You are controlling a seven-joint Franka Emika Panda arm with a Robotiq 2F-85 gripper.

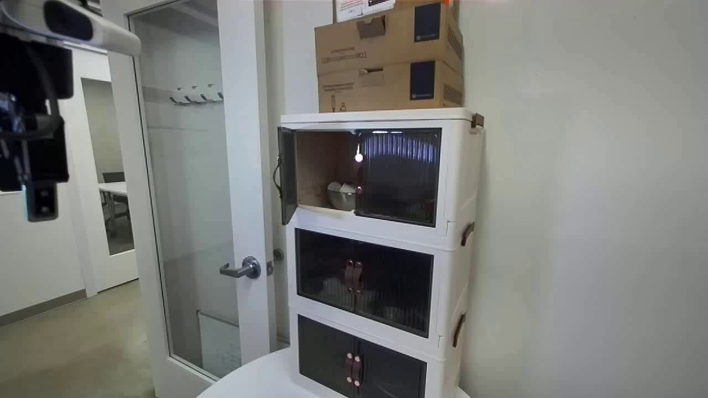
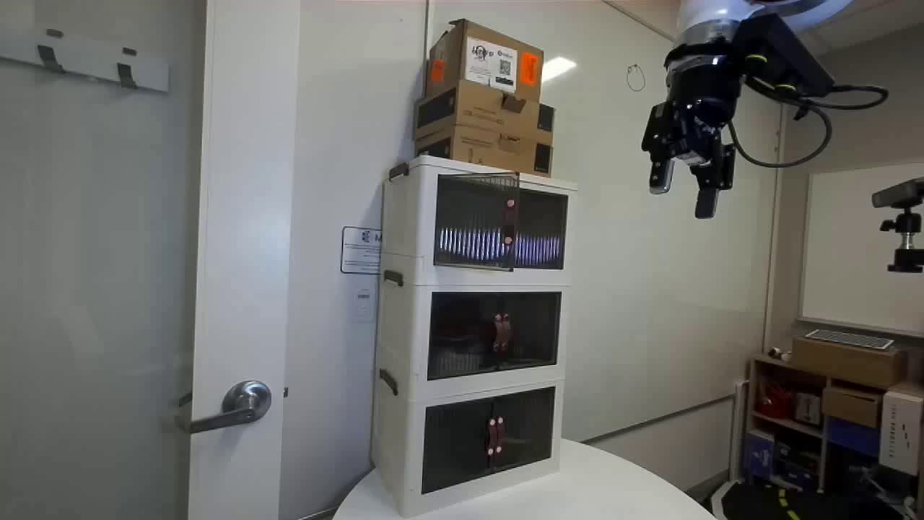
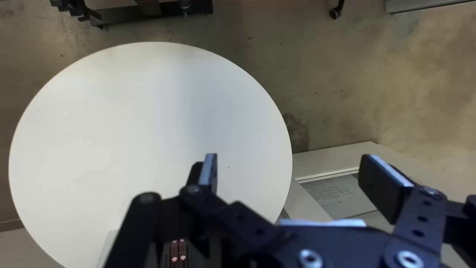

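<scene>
A white three-tier cabinet [image 2: 407,329] with dark ribbed doors stands on a round white table [image 3: 111,134]. Its top-left door [image 1: 287,176] is swung outward, while the top-right door [image 1: 400,176] is closed. Inside the open top compartment a bowl [image 1: 343,199] with pale items in it is partly visible. The middle doors [image 2: 463,336] and bottom doors [image 2: 455,446] are closed. My gripper [image 2: 684,195] hangs in the air to the right of the cabinet in exterior view 2, pointing down. Its fingers stand wide apart with nothing between them.
Cardboard boxes [image 1: 388,56] are stacked on top of the cabinet. A glass door with a metal lever handle [image 1: 242,268] stands close beside it. The tabletop in front of the cabinet is bare. Shelves with boxes [image 2: 801,425] stand at the far right.
</scene>
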